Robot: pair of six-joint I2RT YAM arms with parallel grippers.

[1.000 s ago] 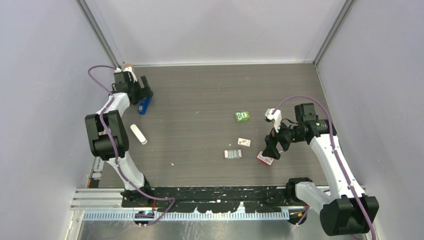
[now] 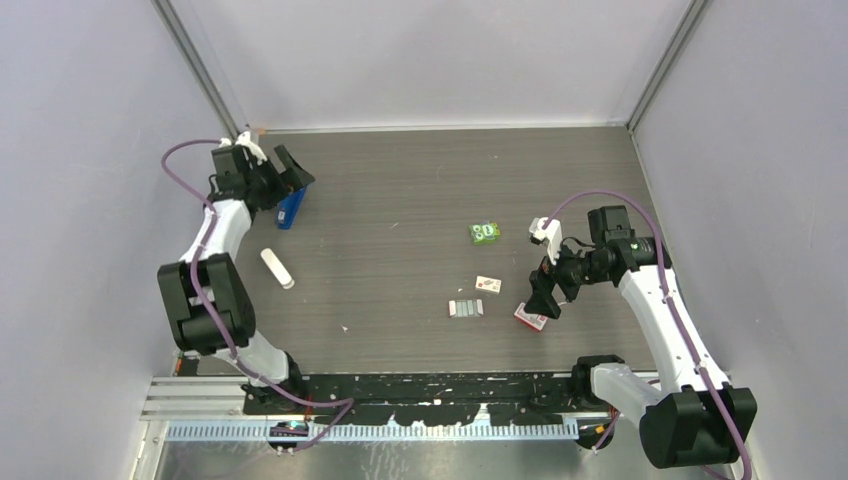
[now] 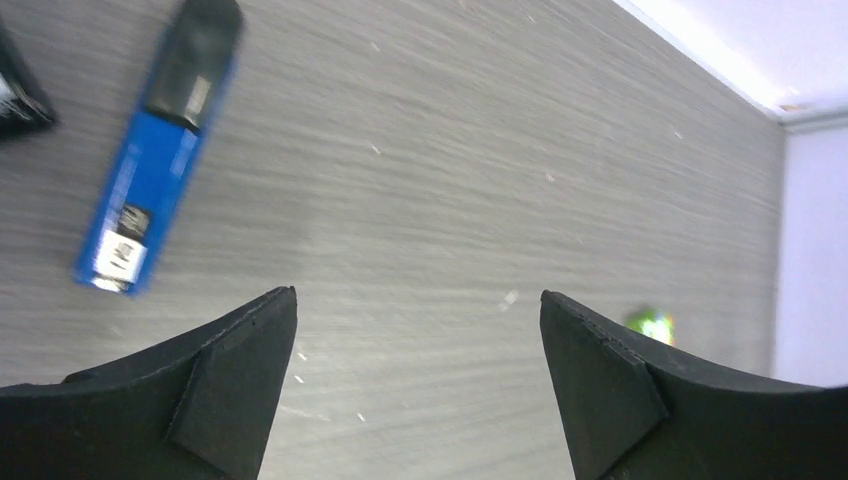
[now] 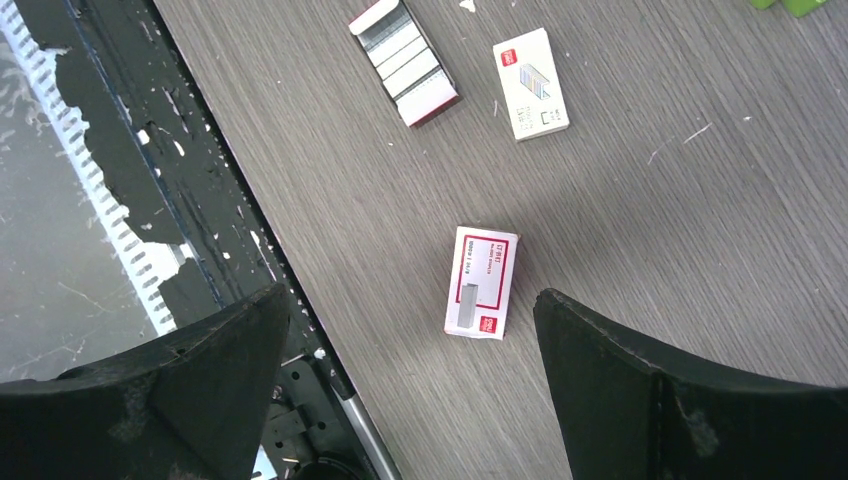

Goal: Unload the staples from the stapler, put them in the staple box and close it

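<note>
The blue stapler (image 2: pixel 289 209) lies on the table at the far left, partly covered by my left gripper (image 2: pixel 304 171) in the top view. In the left wrist view the stapler (image 3: pixel 153 160) shows at the upper left with its dark top end, outside the space between the fingers. That gripper is open and empty, above bare table. My right gripper is open too, above a red-and-white staple box (image 4: pixel 481 282) that appears between its fingers but lies on the table. No loose staples can be made out at the stapler.
A white box (image 2: pixel 488 285), a box with grey strips (image 2: pixel 466 308) and a green item (image 2: pixel 485 233) lie right of the middle. A white stick-like object (image 2: pixel 277 268) sits near the stapler. The table's centre-left and back are clear. Walls stand close behind and at both sides.
My left arm has bent back toward the left and front, its gripper tilting and shifting slightly right. The stapler looks unmoved. The right arm has stayed still.
</note>
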